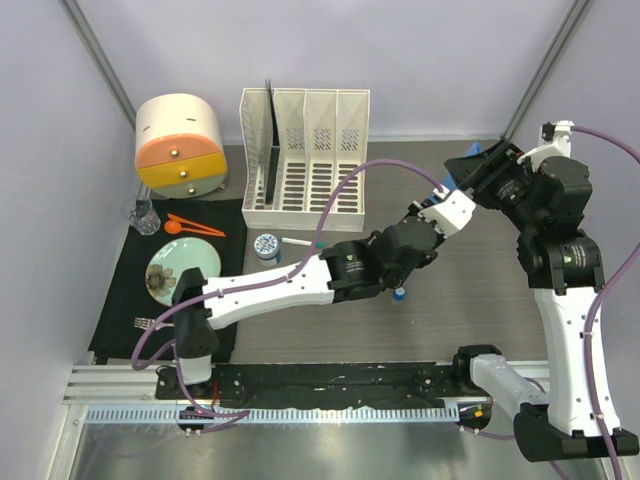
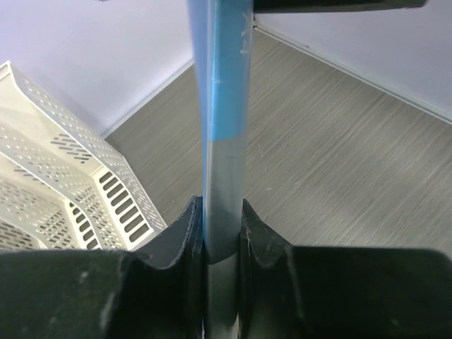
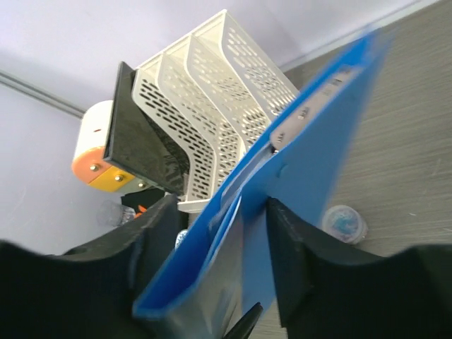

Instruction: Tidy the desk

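A blue folder or clipboard [image 3: 311, 162] with a metal clip is held upright between my two grippers, mostly hidden behind them in the top view. My left gripper is shut on it; in the left wrist view it stands edge-on. My right gripper is around the folder's edge, its fingers on either side; whether they grip it I cannot tell. A white slotted file rack [image 1: 355, 110] stands at the back, with a dark flat item [image 1: 271, 170] in its leftmost compartment.
A drawer box [image 1: 180, 130], glass [image 1: 142, 218], plate [image 1: 183, 260], orange utensils [image 1: 195, 228] and fork [image 1: 150, 323] are on the left. A round jar [image 1: 267, 247] and small blue bottle [image 1: 398, 294] lie near my left arm. The right desk is clear.
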